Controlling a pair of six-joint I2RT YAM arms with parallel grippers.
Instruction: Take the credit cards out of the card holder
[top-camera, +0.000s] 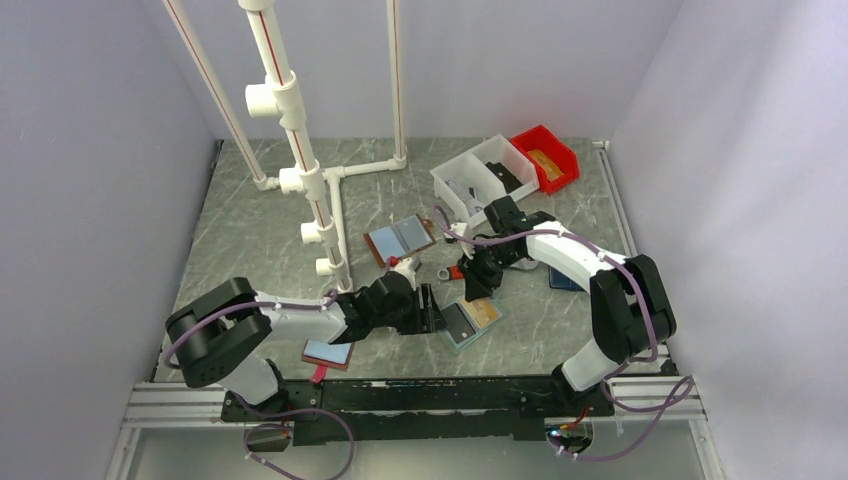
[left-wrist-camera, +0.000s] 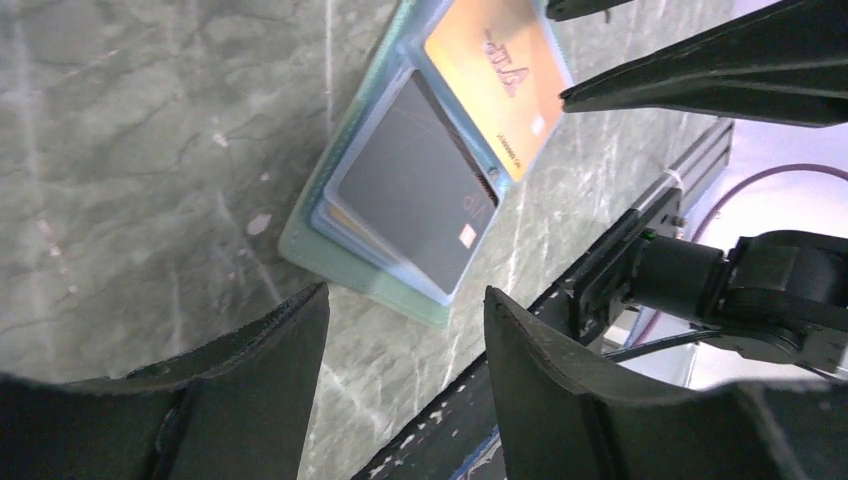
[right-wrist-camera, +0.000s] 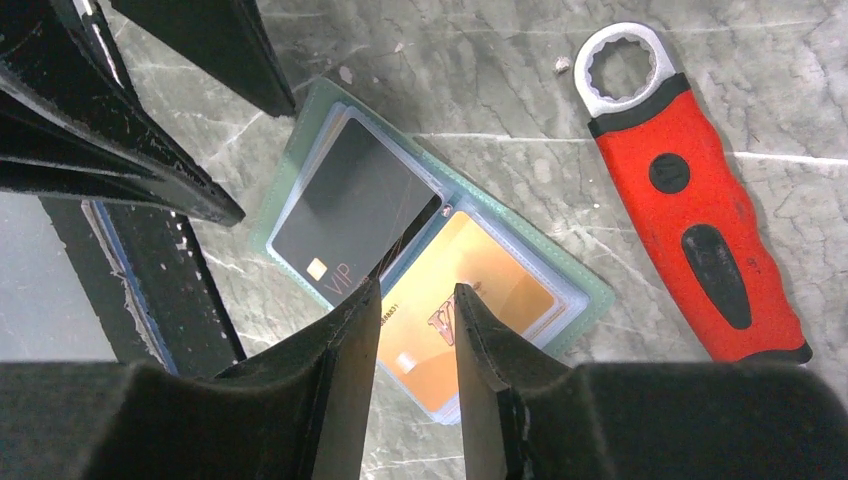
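An open card holder with a pale green cover lies at the table's front centre. A dark grey card fills one side and an orange card the other, both in clear sleeves. My left gripper is open beside the dark-card end, its fingers empty. My right gripper hangs over the orange-card side, its fingertips apart with nothing held between them.
A red tool with a ring end lies just behind the holder. Other card holders lie behind and at front left. White and red bins stand back right; white pipe framing occupies the back left.
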